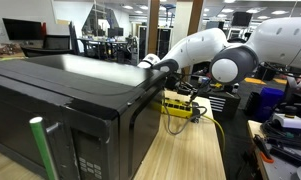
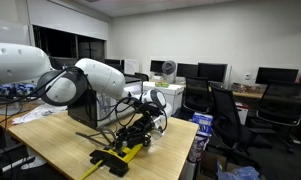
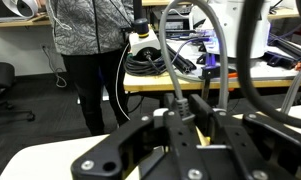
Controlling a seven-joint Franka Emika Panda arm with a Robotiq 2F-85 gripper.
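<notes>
My gripper points outward over the table's end in the wrist view, its dark linkage filling the bottom. The fingertips are crowded by cables, and between them lies the plug end of a grey cable. A grey cable loop (image 3: 167, 45) rises in front of them. In exterior view 2 the gripper (image 2: 143, 128) is low over the wooden table (image 2: 65, 145), close to a yellow and black object (image 2: 118, 160). Exterior view 1 shows yellow parts (image 1: 182, 108) on the table below the arm (image 1: 195, 48), with cables around them.
A large black microwave-like box (image 1: 115, 110) takes up the left of exterior view 1. Bare tabletop (image 1: 190, 155) lies to its right. Office chairs (image 2: 230, 120) stand beyond the table. A person in dark trousers (image 3: 80, 80) stands beyond the table end in the wrist view.
</notes>
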